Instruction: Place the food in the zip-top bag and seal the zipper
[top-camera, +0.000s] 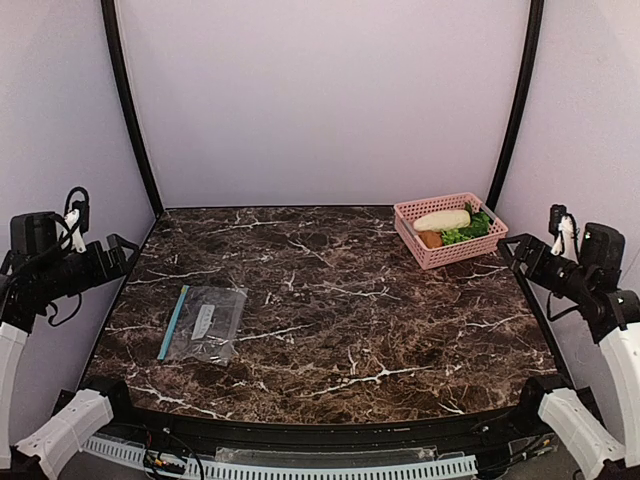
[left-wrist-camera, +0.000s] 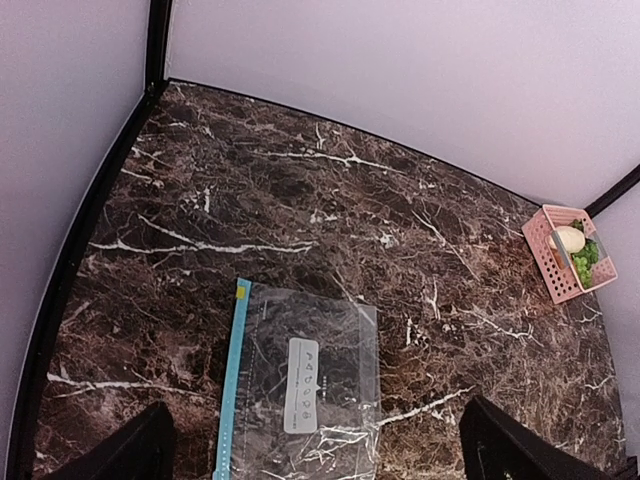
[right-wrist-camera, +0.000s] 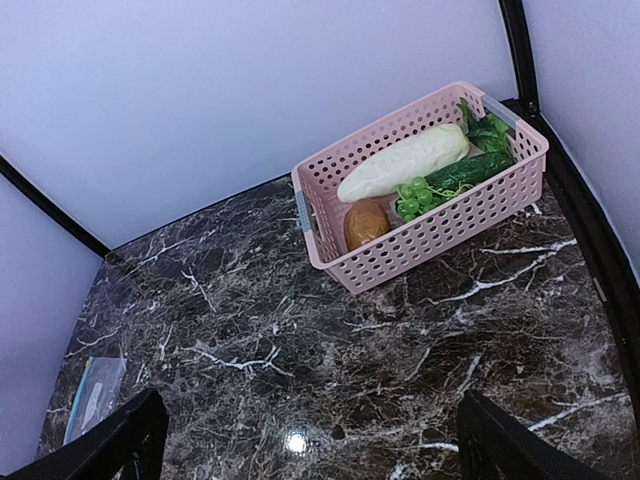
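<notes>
A clear zip top bag (top-camera: 207, 325) lies flat on the left of the table, its blue zipper strip (left-wrist-camera: 231, 375) running along its left edge; nothing shows inside it. At the back right, a pink basket (right-wrist-camera: 410, 252) holds the food: a long white vegetable (right-wrist-camera: 405, 162), a brown roundish item (right-wrist-camera: 366, 223), green grapes (right-wrist-camera: 420, 197) and a dark green cucumber-like vegetable (right-wrist-camera: 470, 171) with leaves. My left gripper (top-camera: 128, 256) hangs at the table's left side, open and empty. Off the right side is my right gripper (top-camera: 511, 252), also open and empty, close by the basket.
The dark marbled table (top-camera: 320, 300) is bare between bag and basket. White walls (top-camera: 320, 100) with black corner posts close off the back and sides. A black rail (top-camera: 320, 432) runs along the front edge.
</notes>
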